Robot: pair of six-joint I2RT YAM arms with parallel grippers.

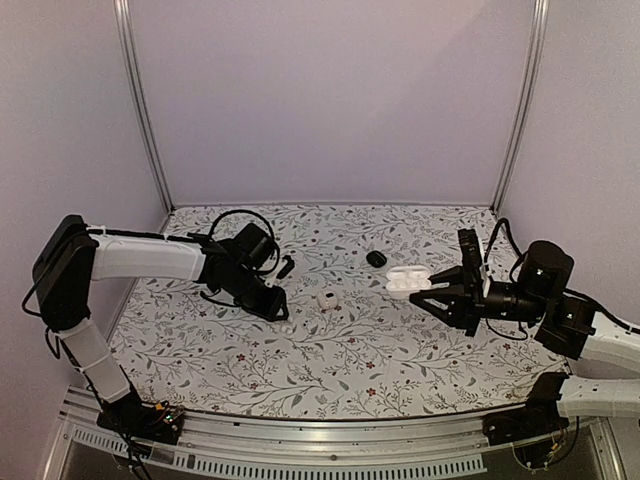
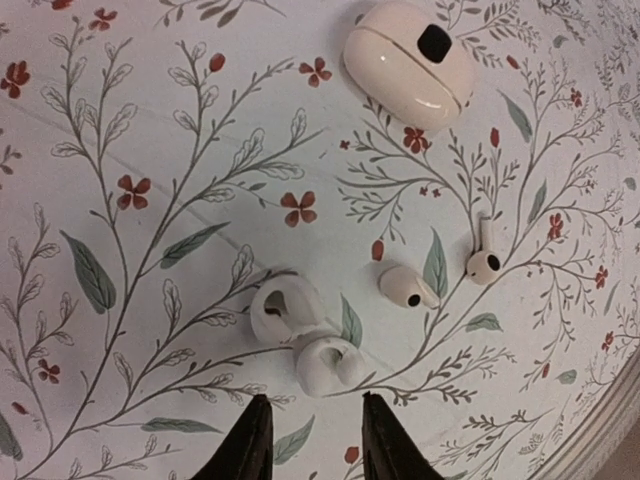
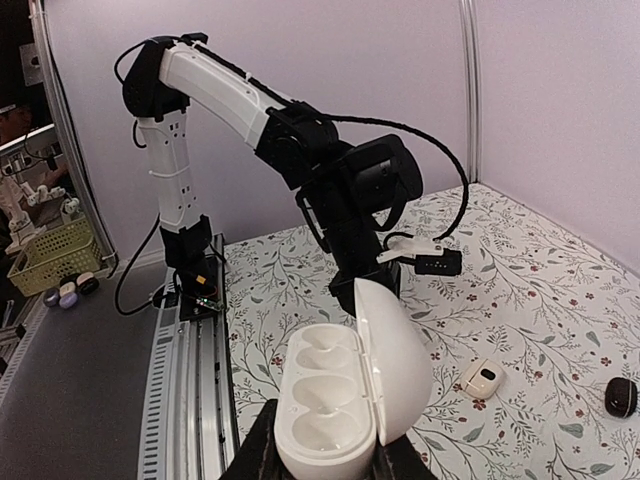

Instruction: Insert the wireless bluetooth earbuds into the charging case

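Observation:
My left gripper (image 1: 275, 312) is low over the table, fingers part open and empty, just short of two white earbuds (image 2: 282, 309) (image 2: 328, 366). Two smaller white earbuds (image 2: 405, 287) (image 2: 484, 262) with dark spots lie to their right. A closed pink case (image 1: 328, 300) (image 2: 408, 62) (image 3: 482, 378) lies farther off. My right gripper (image 1: 430, 300) is shut on an open white charging case (image 1: 408, 280) (image 3: 322, 410), raised above the table, lid up and several empty wells showing.
A black case (image 1: 376, 258) (image 3: 620, 397) lies at the back right of the flowered table. The back and front middle are mostly clear. A metal rail (image 1: 335, 433) runs along the front edge.

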